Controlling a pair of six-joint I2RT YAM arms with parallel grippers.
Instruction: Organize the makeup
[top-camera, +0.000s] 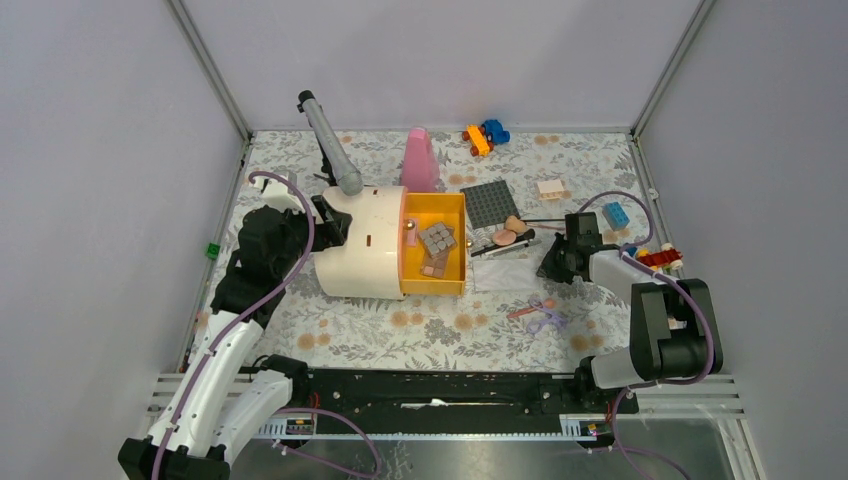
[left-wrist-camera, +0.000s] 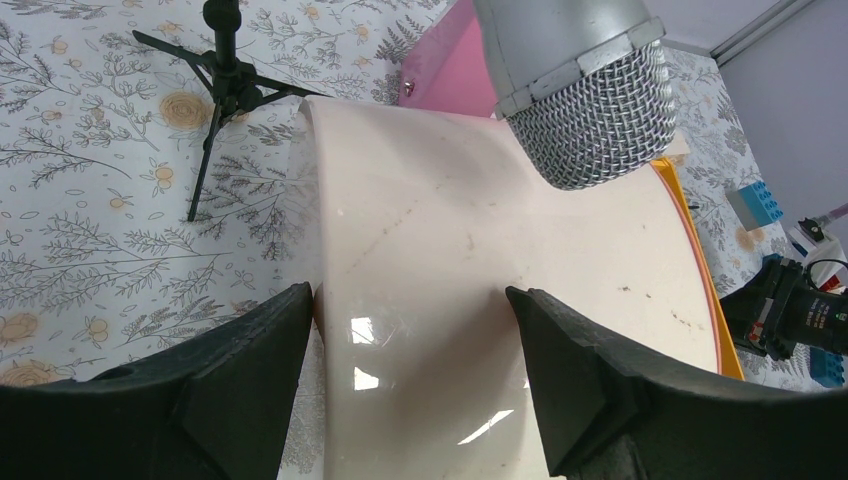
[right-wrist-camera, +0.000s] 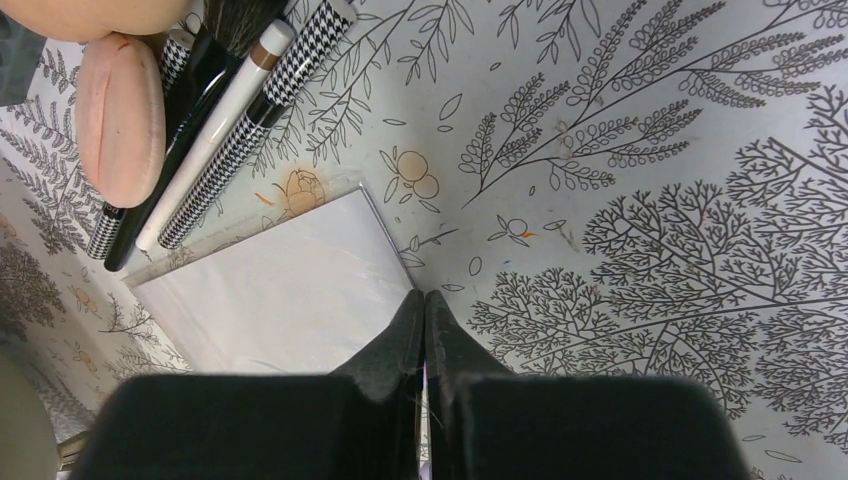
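Observation:
A cream cylindrical organizer (top-camera: 358, 260) has its orange drawer (top-camera: 432, 283) out, holding compacts (top-camera: 437, 238). My left gripper is part open, fingers on either side of the organizer's pale rounded end. Brushes and pencils (right-wrist-camera: 222, 130) lie with a pink puff (right-wrist-camera: 118, 120) right of the drawer, above a white packet (right-wrist-camera: 270, 280). My right gripper is shut, its fingertips down at the packet's right edge; whether anything thin is between them is not visible.
A microphone (left-wrist-camera: 580, 100) on a stand, pink object (top-camera: 419, 160), dark baseplate (top-camera: 488, 200), blue brick (top-camera: 615, 215) and toy cars (top-camera: 478, 140) stand around. Scissors (top-camera: 545, 316) lie near the front. Table front is mostly clear.

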